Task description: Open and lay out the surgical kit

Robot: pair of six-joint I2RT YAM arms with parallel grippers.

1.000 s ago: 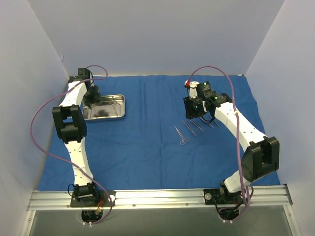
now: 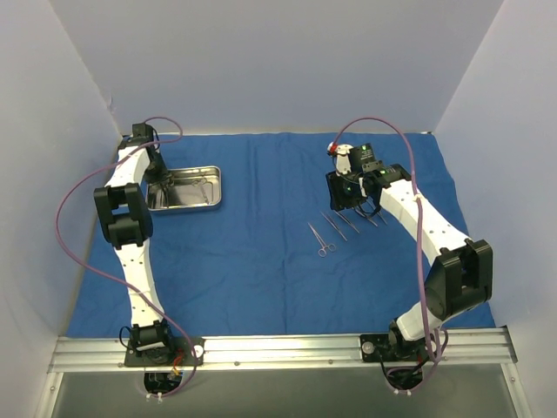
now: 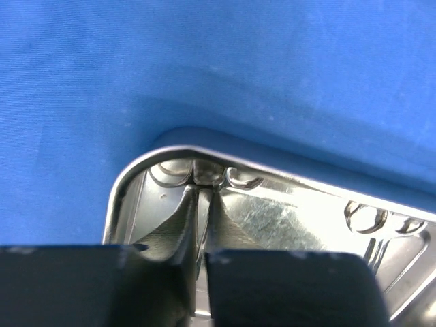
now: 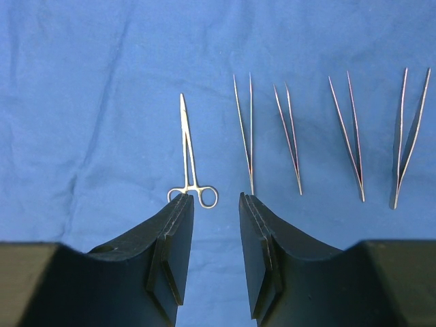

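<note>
The steel tray [image 2: 184, 206] rests at the back left with instruments inside. My left gripper reaches into its corner, fingertips close around a slim steel instrument; whether it is gripped I cannot tell. Ringed handles [image 3: 364, 218] lie further right in the tray. My right gripper hovers over the laid-out row, its tips apart with nothing between them. Below it are scissor-like forceps [image 4: 189, 167] and several tweezer-like instruments [image 4: 251, 157], side by side on the blue cloth.
The blue cloth [image 2: 252, 279] covers the work area, with clear room in the middle and front. Pale walls enclose the back and sides. Tubes loop over both arms.
My left gripper has shifted slightly within the tray's left end. The right arm and the laid-out instruments look still.
</note>
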